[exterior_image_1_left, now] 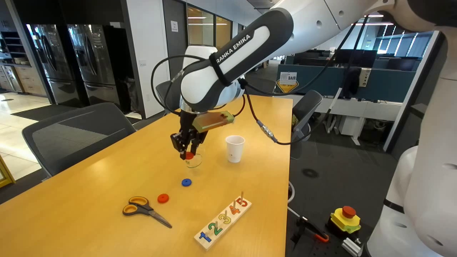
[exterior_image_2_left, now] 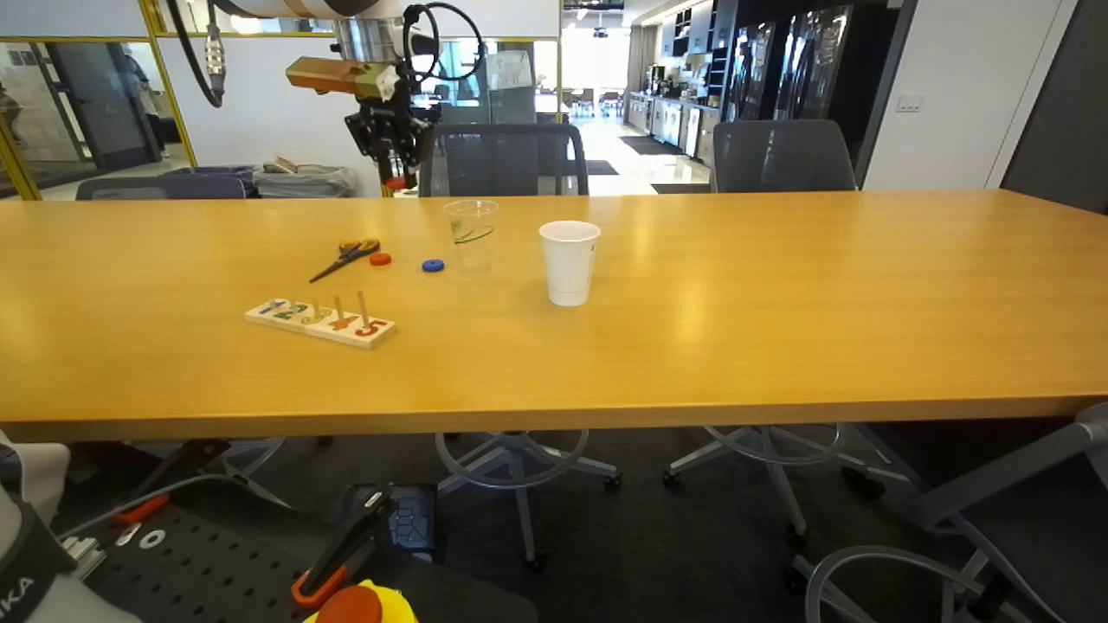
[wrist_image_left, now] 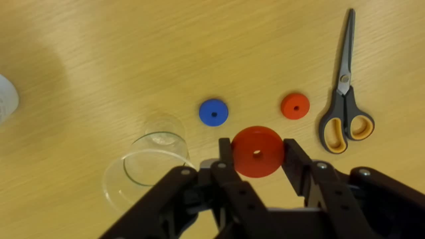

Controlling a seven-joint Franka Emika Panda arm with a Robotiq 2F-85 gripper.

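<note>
My gripper is shut on a red disc (wrist_image_left: pixel 257 169), pinched at its sides high above the table, with the disc's centre hole showing. Below lie a blue disc (wrist_image_left: pixel 213 112) and a second red disc (wrist_image_left: pixel 295 106), both flat on the wood. A clear cup (wrist_image_left: pixel 147 159) stands left of my fingers in the wrist view, its inside looking empty. In exterior view 1 the held disc appears in front of that cup's rim; it is not inside. The wooden number board (exterior_image_1_left: pixel 223 220) with pegs marked 1 to 5 lies toward the near edge, its pegs bare.
Scissors (exterior_image_1_left: pixel 145 210) lie beside the loose red disc. A white paper cup (exterior_image_2_left: pixel 569 261) stands to the right of the clear cup in exterior view 2. Much of the table's right side (exterior_image_2_left: pixel 831 301) is free in that view.
</note>
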